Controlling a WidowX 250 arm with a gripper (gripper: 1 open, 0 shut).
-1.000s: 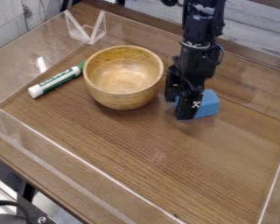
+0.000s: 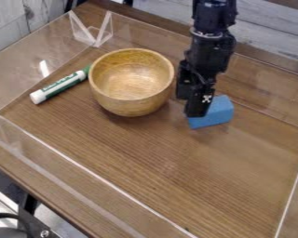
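My black arm hangs from the top centre, and its gripper [image 2: 196,104] is low, just right of a wooden bowl [image 2: 130,81] and at the left of a blue block [image 2: 211,116] on the wooden table [image 2: 152,177]. Whether the fingers are open or shut is hard to tell.
A white tube with green markings [image 2: 59,85] lies left of the bowl. Clear plastic edges border the table. The front and right of the table are bare.
The gripper has moved slightly up. More of the block now shows.
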